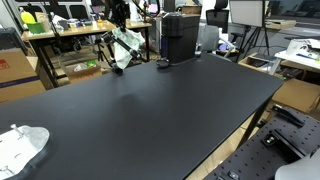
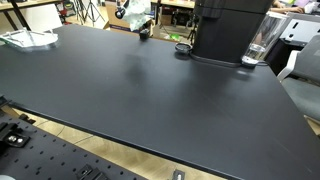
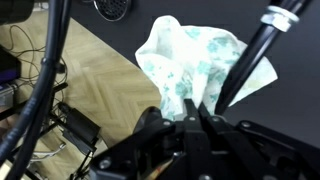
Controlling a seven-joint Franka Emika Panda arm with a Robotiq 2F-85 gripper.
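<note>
A white cloth with a pale green pattern (image 1: pixel 127 48) hangs crumpled over the far side of the dark table. My gripper (image 1: pixel 120 28) is above it, shut on its upper part. In exterior view 2 the same cloth (image 2: pixel 137 13) shows at the top edge, and the gripper is out of frame. From the wrist view the cloth (image 3: pixel 185 55) spreads out in the frame above the dark gripper body, with the fingertips shut on it.
On the table's near left lies a white dish-like object (image 1: pixel 20 148). A black box-like unit (image 1: pixel 180 38) stands at the far edge, with a clear container (image 2: pixel 262 38) beside it. A small round black object (image 2: pixel 182 48) sits close by. The table's middle (image 1: pixel 160 110) is bare.
</note>
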